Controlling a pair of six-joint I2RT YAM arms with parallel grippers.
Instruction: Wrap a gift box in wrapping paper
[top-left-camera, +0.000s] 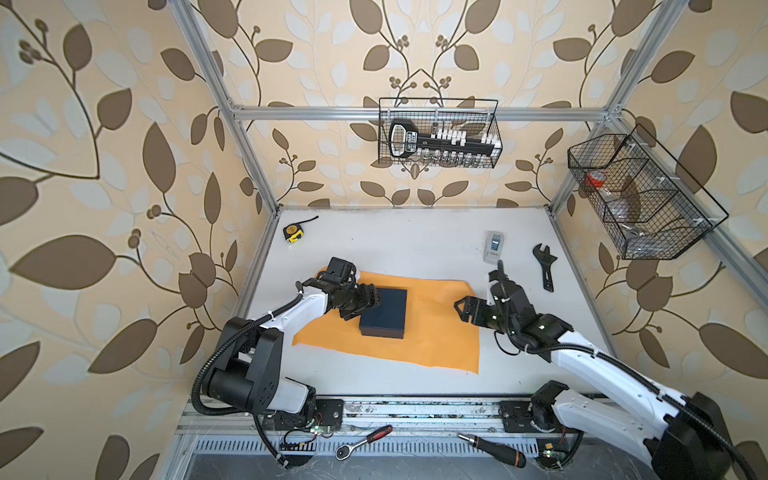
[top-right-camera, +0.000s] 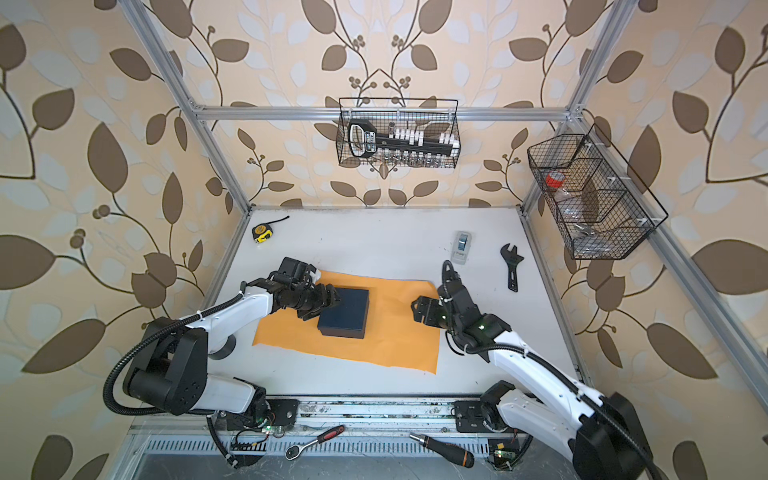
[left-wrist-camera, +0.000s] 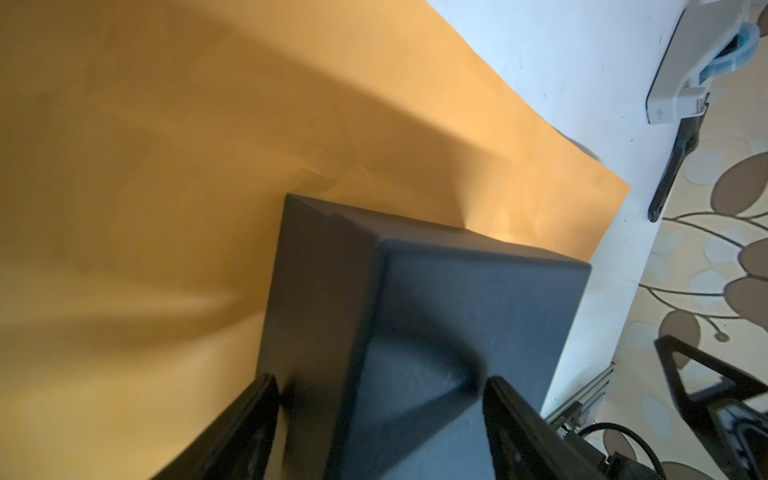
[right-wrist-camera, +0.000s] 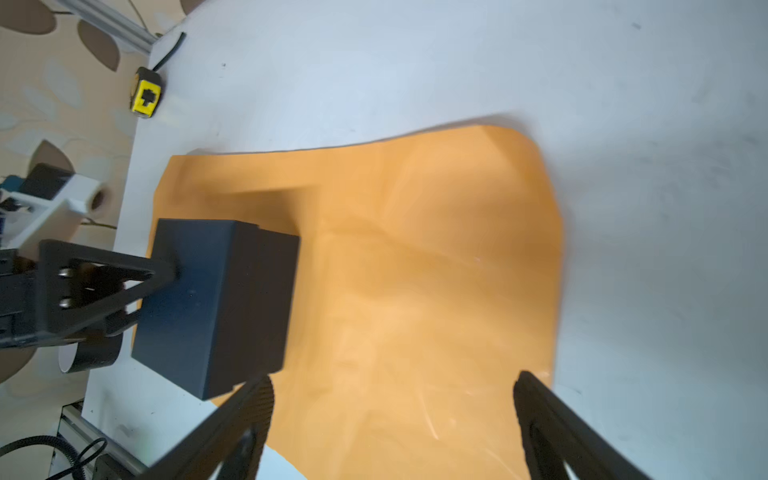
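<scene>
A dark navy box (top-left-camera: 383, 310) rests on the orange wrapping paper (top-left-camera: 436, 320), left of the paper's middle. The paper lies mostly flat, with its far right corner curled up a little in the right wrist view. Over the box's left part is my left gripper, its fingers parted; whether they touch the box I cannot tell. The box's near end is hidden in the left wrist view. My right gripper is open above the paper's right edge, nothing between its fingers.
A yellow tape measure (top-left-camera: 293, 232) lies at the back left; a grey device (top-left-camera: 493, 246) and a wrench (top-left-camera: 545, 266) are at the back right. In the left wrist view, a white tape dispenser (left-wrist-camera: 689, 68) stands beyond the paper. The back middle of the table is clear.
</scene>
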